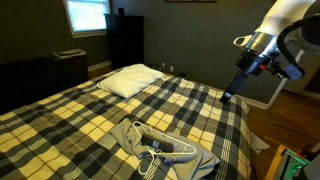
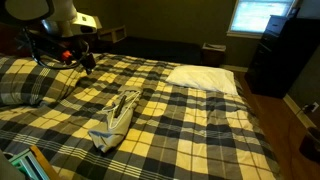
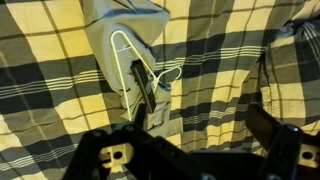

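Note:
On the plaid-covered bed (image 1: pixel 70 145) lies a crumpled grey garment (image 1: pixel 204 163), with a white hanger (image 3: pixel 181 72) on it. A small dark strip (image 3: pixel 140 84) crosses the hanger in the wrist view; what it is I cannot tell. My gripper (image 1: pixel 228 97) hangs above the bed, to the right of the garment in the first exterior view. In the wrist view its dark fingers (image 3: pixel 262 124) stand wide apart, open, and nothing is between them. The garment (image 3: pixel 98 15) shows there at the upper left, partly hidden by the left finger.
A white pillow (image 2: pixel 202 79) rests farther back on the bed. Bunched plaid cloth (image 3: pixel 294 75) lies at the right of the wrist view. A dark dresser (image 1: pixel 126 40) stands by the far wall. Much of the bed between garment and pillow is clear.

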